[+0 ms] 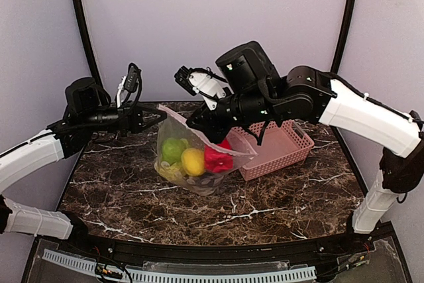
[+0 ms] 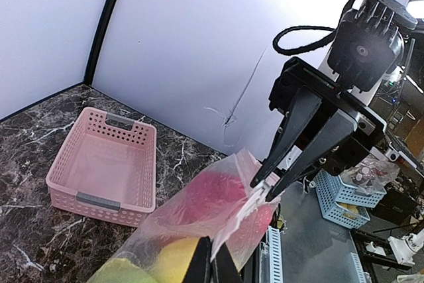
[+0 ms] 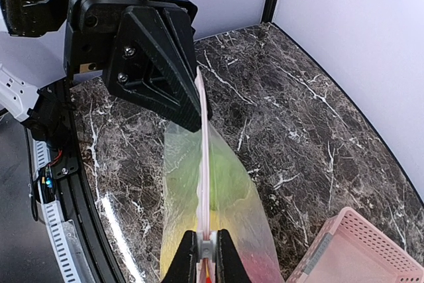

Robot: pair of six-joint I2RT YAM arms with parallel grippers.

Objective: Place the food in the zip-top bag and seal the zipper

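Observation:
A clear zip top bag (image 1: 165, 138) hangs with its pale zip edge slanting down to the right. Inside it show a green item (image 1: 173, 151), a yellow one (image 1: 193, 162) and a red one (image 1: 218, 156). My left gripper (image 1: 161, 116) is shut on the bag's upper left corner, and the edge starts right between its fingertips in the left wrist view. Partway along the zip, my right gripper is shut on the small grey slider. From above, the right arm hides those fingertips.
Behind the bag to the right is a pink basket (image 1: 271, 164), empty where it shows. The dark marble table (image 1: 132, 213) is clear in front and to the left. Both grippers are close together over the bag.

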